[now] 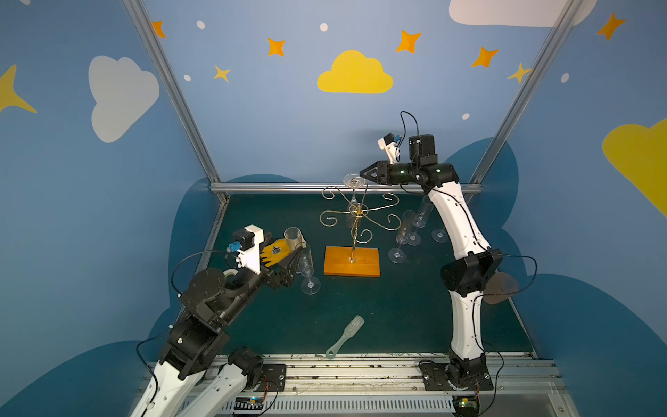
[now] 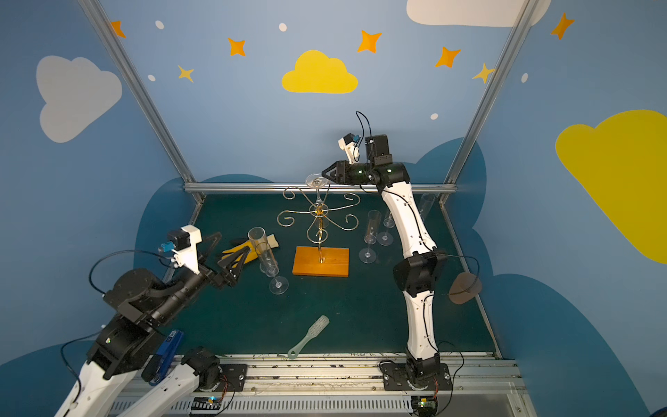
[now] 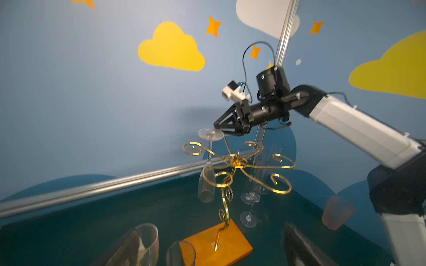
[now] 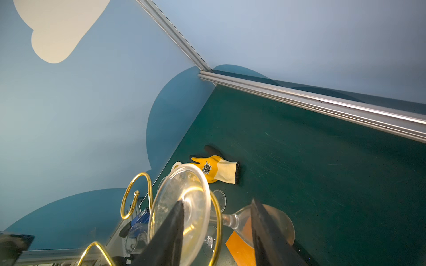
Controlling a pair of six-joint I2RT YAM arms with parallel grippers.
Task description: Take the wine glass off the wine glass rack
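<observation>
A wine glass (image 3: 210,132) hangs foot-up on the gold rack (image 3: 237,161), which stands on a wooden base (image 2: 319,260). My right gripper is at the glass's foot; in the right wrist view its fingers straddle the foot's near edge, apart, and whether they touch it is unclear. My left gripper stands open low at the left, beside upright glasses (image 1: 292,236), with nothing seen held between its fingers.
More glasses (image 1: 397,255) stand right of the rack. A yellow glove (image 1: 273,251) lies at the left, a green brush (image 1: 345,336) at the front. The front middle of the table is mostly clear.
</observation>
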